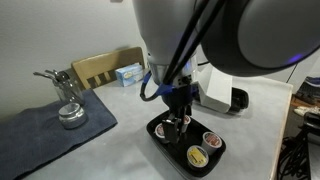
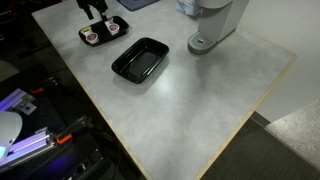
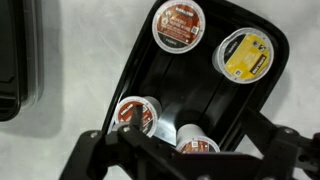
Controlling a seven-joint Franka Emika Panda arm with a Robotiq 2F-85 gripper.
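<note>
A black tray on the table holds several coffee pods. In the wrist view a brown-topped pod and a yellow-topped pod lie at its far end. Toward the bottom of that view are another brown-topped pod and a white-sided, tilted pod, both near my fingers. My gripper is open over this end of the tray, its fingers spread wide. Nothing is held. Exterior view 1 has the gripper low above the tray, partly covering the pods behind it.
A second, empty black tray stands apart, with a grey-and-white machine beyond it. A dark cloth carries a metal utensil holder and a round metal pot. Much of the grey table is bare.
</note>
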